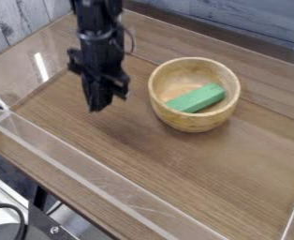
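Observation:
My gripper (91, 81) hangs at the upper left, dark and pointed downward, its black arm reaching in from the top edge. It is shut, with nothing visible between its fingers. To its right, apart from it, a round wooden bowl (168, 73) sits on the wooden surface and holds a green block (196, 99), lying at a slant inside.
The wooden surface (175, 178) is clear in the lower middle and right. Clear plastic strips or edges run along the lower left, and a dark cable (6, 211) lies in the bottom left corner.

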